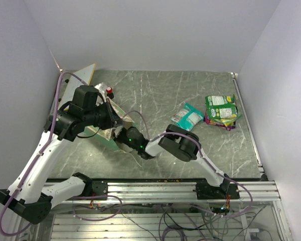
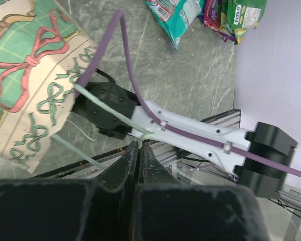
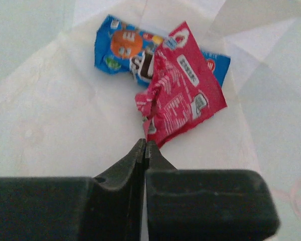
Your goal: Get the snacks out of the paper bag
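Observation:
The patterned paper bag (image 2: 30,75) lies at the left, mostly under my left arm in the top view. My left gripper is shut on the bag's pale cord handle. My right gripper is inside the bag, shut, its tips at a red snack packet (image 3: 183,90); whether it grips the packet's edge is unclear. A blue packet (image 3: 113,47) lies beneath the red one. Outside the bag lie a teal packet (image 1: 187,117) and a pile of green and purple packets (image 1: 220,108).
A small red-capped bottle (image 1: 109,91) and a white board (image 1: 75,88) are at the back left. The middle and back of the grey floor (image 1: 150,90) are otherwise clear. Grey walls surround the area.

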